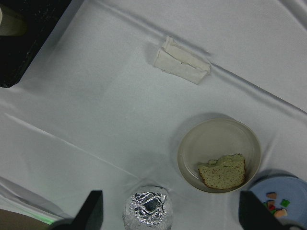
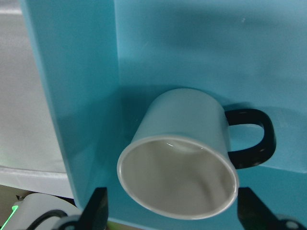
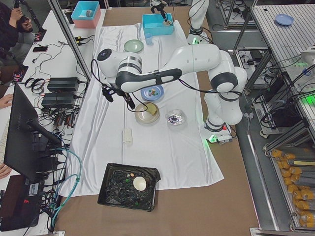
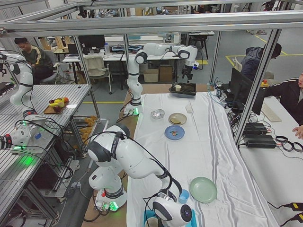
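My left gripper (image 3: 118,96) hangs open above the white cloth, over a beige plate (image 1: 201,143) with a bread slice (image 1: 223,175), a blue plate (image 1: 273,189) with small coloured pieces, a foil-covered bowl (image 1: 147,208) and a folded paper (image 1: 181,62). My right gripper is open at the blue bin (image 2: 72,96), its fingers either side of the rim of a white mug (image 2: 182,115) with a black handle, which stands upright in the bin.
A black tray (image 3: 118,194) with a cream cup (image 3: 139,184) sits at one end of the table. A green plate (image 4: 203,189) and a blue cup (image 4: 183,196) stand near the bin. The middle of the cloth has free room.
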